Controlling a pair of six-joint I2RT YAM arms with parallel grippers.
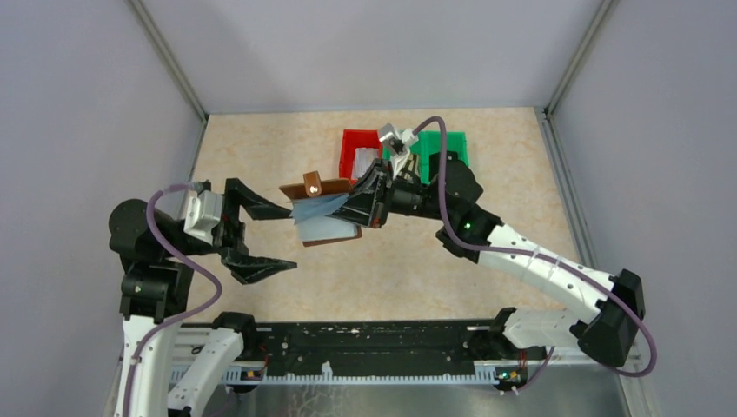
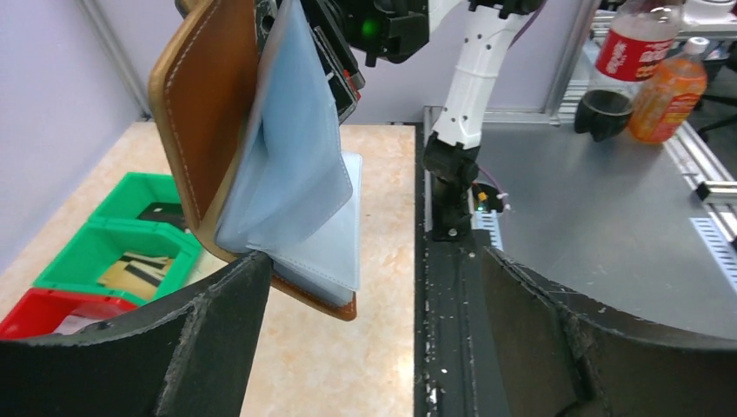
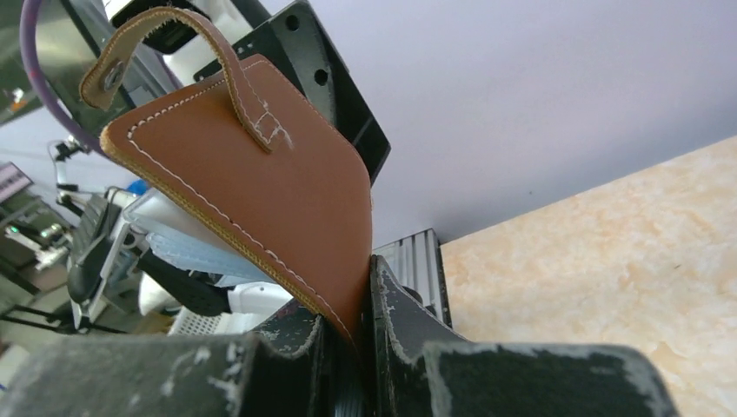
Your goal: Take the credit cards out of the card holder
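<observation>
A brown leather card holder with pale blue inner sleeves hangs opened above the middle of the table. My right gripper is shut on its right side; in the right wrist view the brown cover rises from between the pinched fingers. To the left, my left gripper stands open, its upper fingertip close to the holder's left edge. Nothing lies between its fingers, and the holder appears beyond them in the left wrist view. Whether cards sit inside the sleeves cannot be made out.
At the back of the table stand a red bin with something pale in it and a green two-part bin holding some items. Clear table surrounds them. Bottles stand off at one side in the left wrist view.
</observation>
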